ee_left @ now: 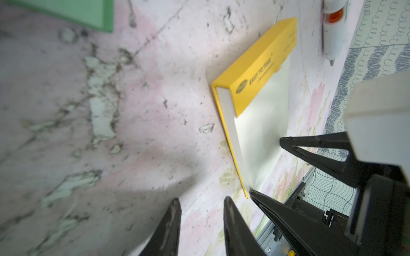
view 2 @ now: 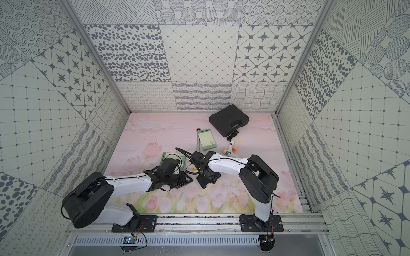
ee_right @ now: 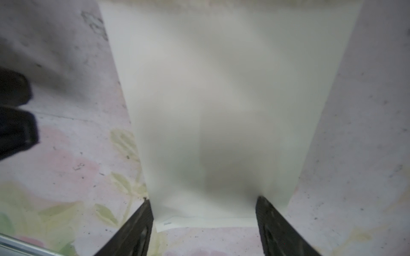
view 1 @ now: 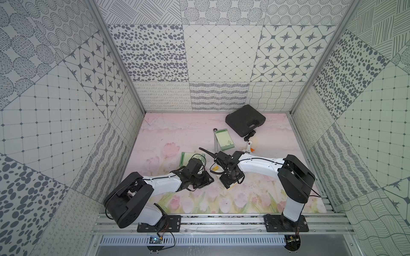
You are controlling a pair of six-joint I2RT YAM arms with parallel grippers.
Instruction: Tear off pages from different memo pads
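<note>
A white memo pad with a yellow "EASY TO TEAR" binding lies on the table; its sheet [ee_right: 222, 106] fills much of the right wrist view. My right gripper is over the sheet's loose end, fingertips apart near the bottom edge. My left gripper stands open beside that pad, nothing between its fingers. A green pad [view 1: 224, 138] lies farther back, and another green pad [view 1: 188, 157] is partly hidden behind the left arm.
A black case [view 1: 244, 119] and a dark coiled item [view 1: 249, 135] sit at the back right. A white-and-orange glue gun [ee_left: 333, 29] lies beyond the white pad. The back left of the table is clear.
</note>
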